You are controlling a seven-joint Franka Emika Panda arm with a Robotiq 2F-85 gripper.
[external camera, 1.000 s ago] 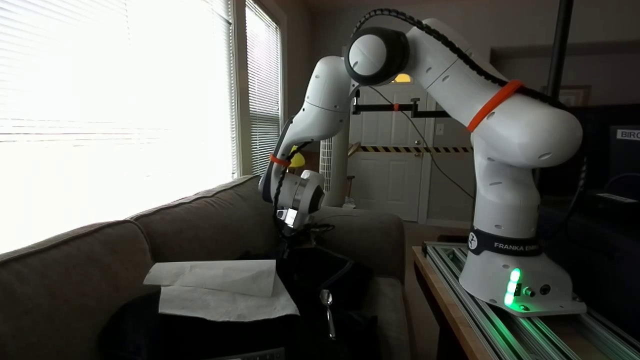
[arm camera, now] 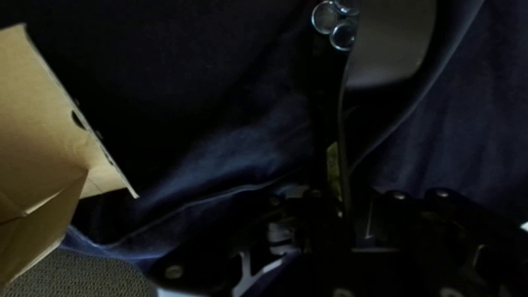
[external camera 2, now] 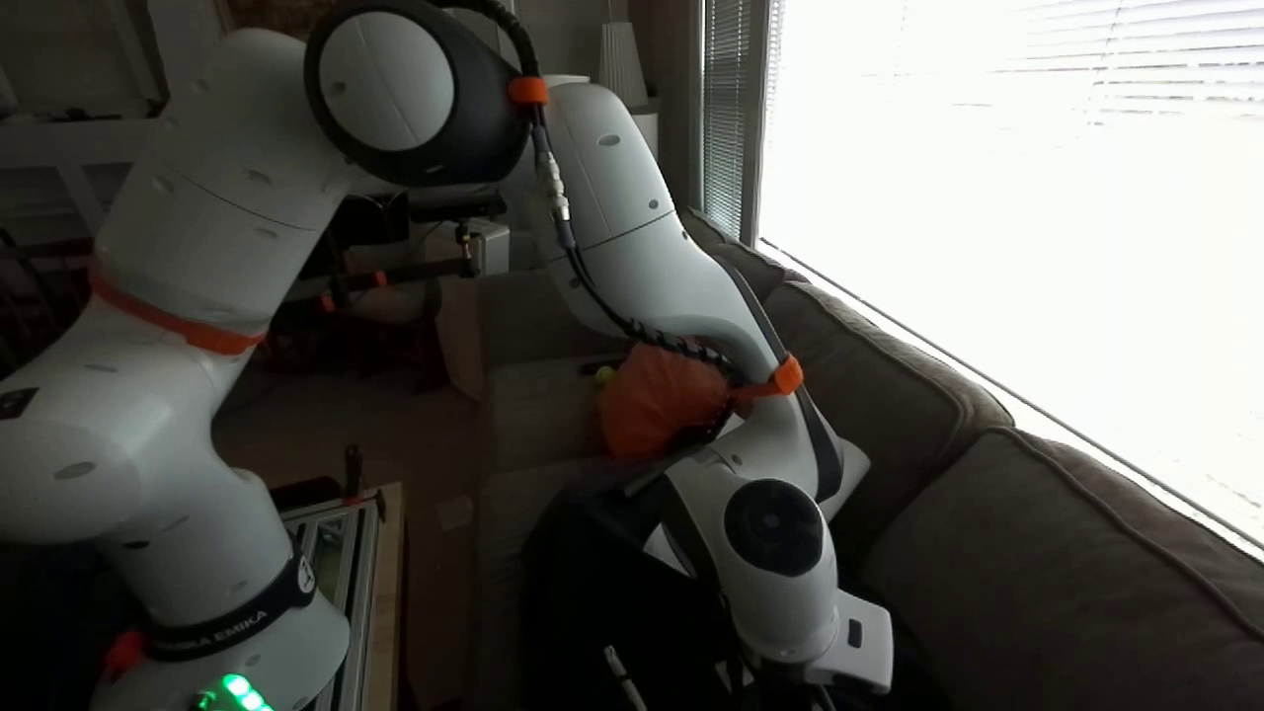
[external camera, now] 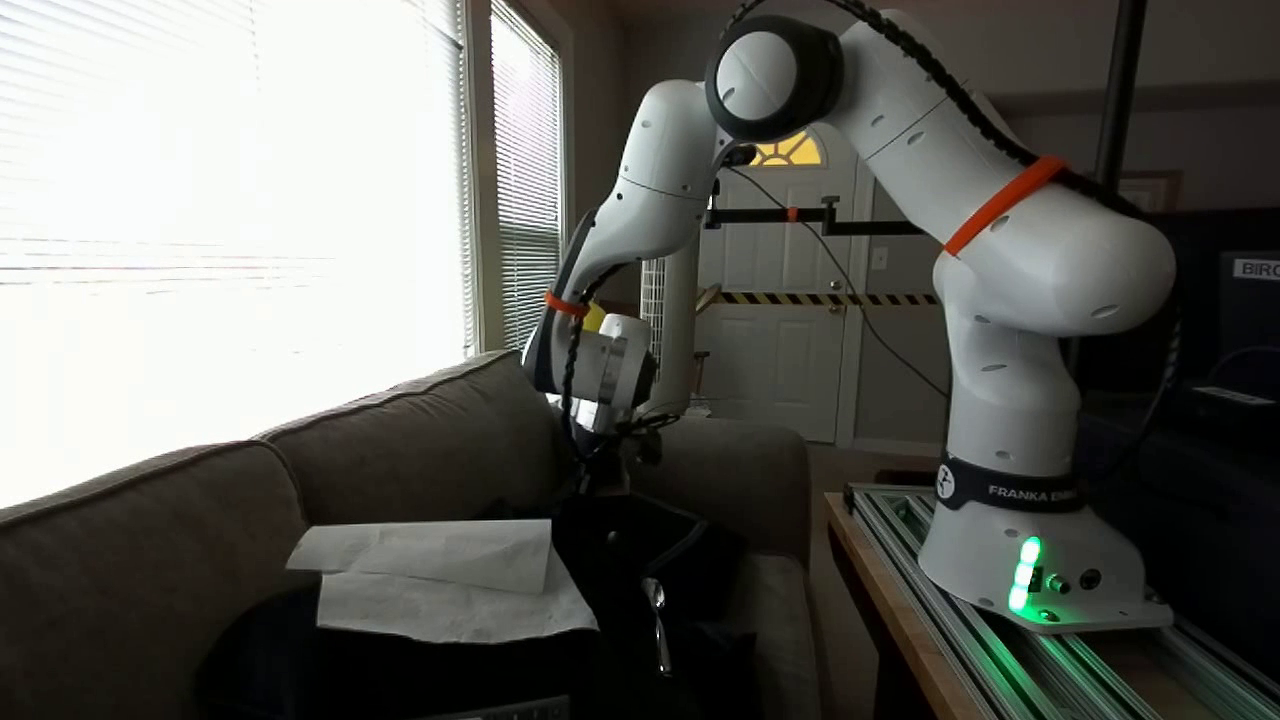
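My gripper appears dark and blurred at the bottom of the wrist view. Its fingers are closed on the thin, dark, upright edge of a flat grey utensil [arm camera: 391, 44], whose broad end reaches the top of that view. Exactly what kind of utensil it is stays unclear. Left of its broad end are 3 clear, round, glass-like pieces [arm camera: 325, 17]; whether they touch it is hard to say. In exterior view 1 the gripper [external camera: 608, 462] hangs above the dark cloth [external camera: 636, 528], too dim for its fingers to be made out.
An open cardboard box [arm camera: 44, 119] lies at the left of the wrist view. On the sofa [external camera: 396, 444], white paper sheets [external camera: 444, 582] and a shiny spoon [external camera: 657, 624] rest on dark cloth. The sofa back stands close behind the arm.
The arm's hand has risen and shifted slightly to the right in exterior view 1. The paper and spoon have stayed put.
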